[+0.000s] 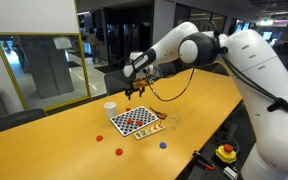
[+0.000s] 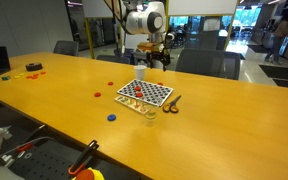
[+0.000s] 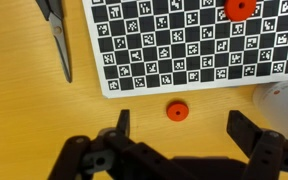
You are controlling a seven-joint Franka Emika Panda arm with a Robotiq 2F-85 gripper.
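My gripper stands open above the table in the wrist view, with a small red disc (image 3: 177, 111) on the tabletop below the gap between its fingers. Nothing is held. The disc lies just off the edge of a black-and-white patterned board (image 3: 192, 78). On that board sits an orange-red disc (image 3: 241, 8), near the top of the wrist view. In exterior view 1 the gripper (image 1: 135, 93) hangs over the far side of the board (image 1: 134, 122).
A white cup (image 3: 282, 104) stands close on the right in the wrist view. Scissors (image 3: 57, 30) lie beyond the board's left side. A wooden strip with several pieces (image 2: 133, 104), a blue disc (image 2: 111, 118) and a clear cup (image 2: 150, 118) are nearby. Open tabletop lies rightward in exterior view 2.
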